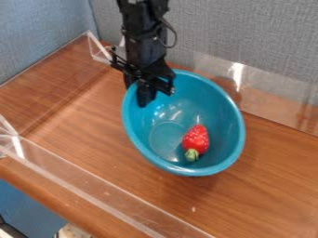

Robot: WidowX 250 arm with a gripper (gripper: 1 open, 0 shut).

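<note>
A blue plastic bowl (214, 149) rests on or just over the wooden surface, a red strawberry with a green top (195, 139) lying inside it. My black gripper (144, 91) is at the bowl's upper left rim, its fingertips overlapping the rim. Whether it is shut on the rim is hard to see in this dark, small view.
The wooden table (69, 121) has clear room to the left and lower right. Clear plastic edging runs along the front left and back. A grey padded wall stands behind, and a blue area lies beyond the front left edge.
</note>
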